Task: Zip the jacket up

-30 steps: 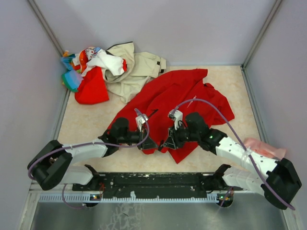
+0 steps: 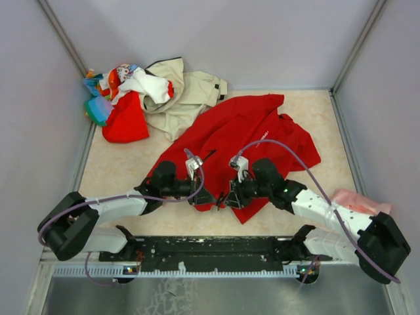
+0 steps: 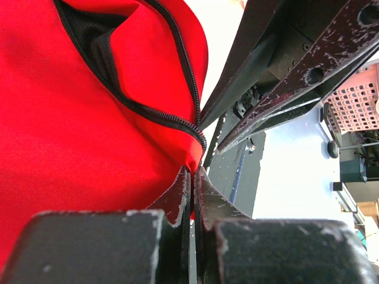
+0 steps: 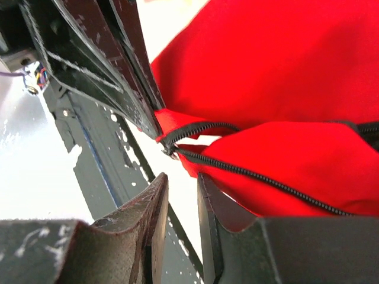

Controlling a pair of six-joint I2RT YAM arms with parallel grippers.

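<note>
The red jacket (image 2: pixel 249 125) lies on the table under both grippers, at its lower hem. In the left wrist view my left gripper is shut on the red fabric edge just below the end of the black zipper (image 3: pixel 177 123). My right gripper is part open beside the joined lower end of the zipper (image 4: pixel 172 145), with nothing clearly between its fingers. The two zipper tapes spread apart from that end across the jacket.
A pile of beige, white, red and multicoloured clothing (image 2: pixel 151 98) sits at the back left. A pink item (image 2: pixel 361 203) lies at the right wall. Bare table shows at the left and around the jacket.
My right gripper has shifted very slightly in the top view; the left arm and the jacket look unchanged.
</note>
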